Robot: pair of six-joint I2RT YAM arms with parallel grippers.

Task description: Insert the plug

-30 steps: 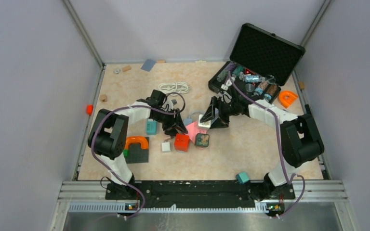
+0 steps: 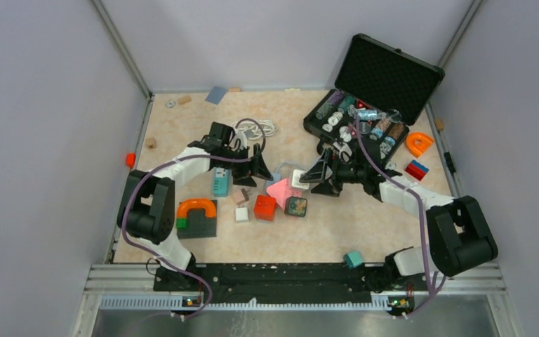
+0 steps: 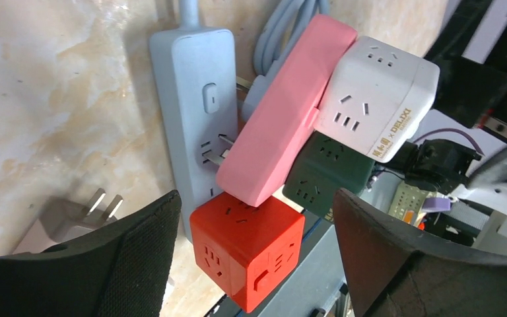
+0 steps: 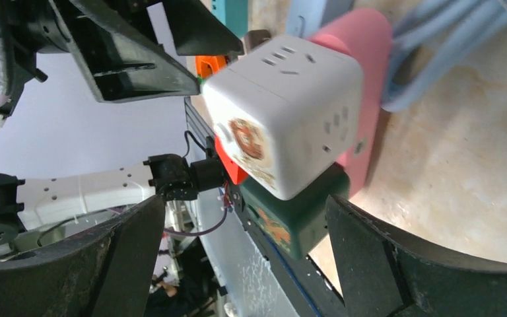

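Observation:
In the left wrist view a pink adapter (image 3: 280,109) leans beside the blue power strip (image 3: 195,99), its metal prongs (image 3: 216,158) showing in the gap at the strip's holes. A white cube adapter (image 3: 379,96), a dark green cube (image 3: 327,172) and a red cube (image 3: 247,244) cluster against the pink piece. My left gripper stands open, fingers spread at either side of the red cube's upper part in this view, clasping nothing. Just right of the white cube, my right gripper (image 2: 311,184) is open and empty; its view shows the white cube (image 4: 284,105) beyond the fingertips.
A beige plug (image 3: 72,221) lies loose left of the strip. A teal block (image 2: 220,182) and a small white cube (image 2: 242,215) are nearby. At the back right sits an open black case (image 2: 316,123). The front right table is clear but for a small teal cube at the front edge.
My right gripper has moved right, off the white cube. The left gripper has drawn slightly left, uncovering the beige plug. The cluster of adapters has shifted slightly.

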